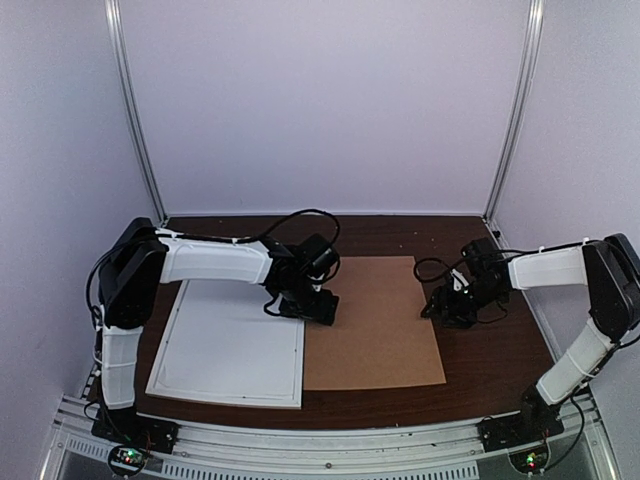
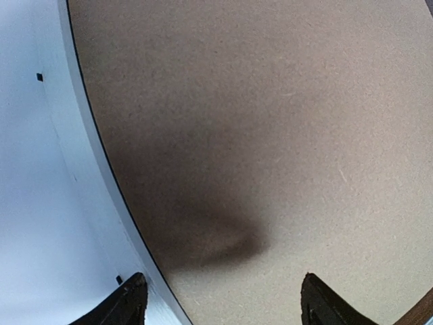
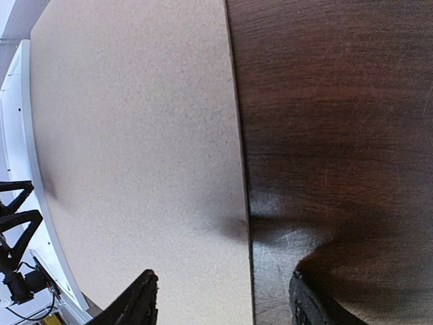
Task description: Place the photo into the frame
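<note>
A white frame (image 1: 220, 350) lies face down on the left of the dark table, with a brown board (image 1: 370, 350) beside it on the right. My left gripper (image 1: 320, 312) hovers over the seam between them; in the left wrist view its open fingertips (image 2: 135, 291) straddle the frame's right rim (image 2: 101, 169). My right gripper (image 1: 432, 312) is at the board's right edge, its fingers (image 3: 135, 305) open on either side of that edge in the right wrist view. I cannot pick out a separate photo.
Bare dark wood (image 1: 490, 360) shows behind, in front of and to the right of the board. Pale walls (image 1: 320, 110) enclose the back and sides.
</note>
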